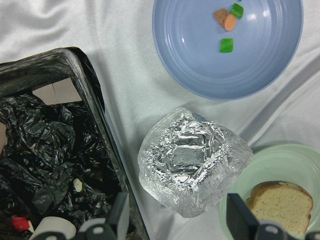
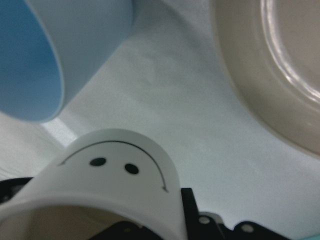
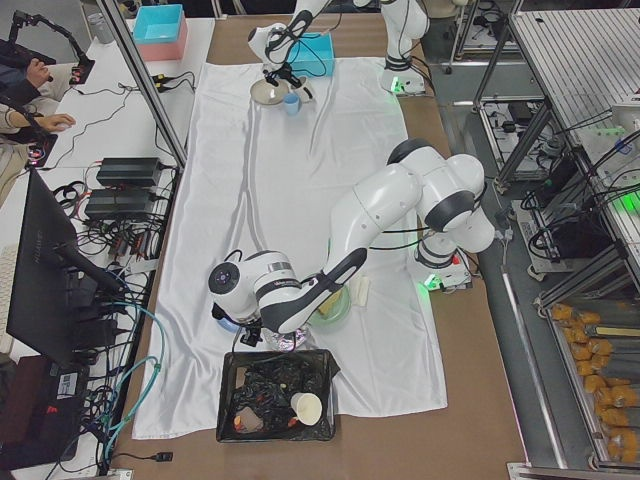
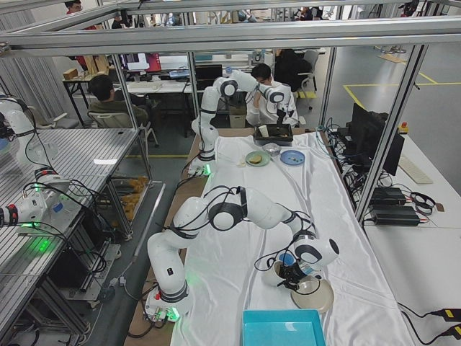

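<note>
My left gripper hangs open above a crumpled foil-covered item (image 1: 192,160), between a black-lined bin (image 1: 55,140) holding a white cup (image 1: 55,227) and a green plate (image 1: 285,165) with bread (image 1: 280,210). A blue plate (image 1: 190,55) holds small green, brown and orange pieces. In the right wrist view a white cup with a smiley face (image 2: 115,180) sits between the fingers of my right gripper; whether they grip it I cannot tell. A light blue cup (image 2: 85,40) and a beige plate (image 2: 270,70) are beside it.
A turquoise tray (image 4: 282,328) stands at the right arm's end of the table. The middle of the white cloth is mostly clear. A monitor and cables line the side table.
</note>
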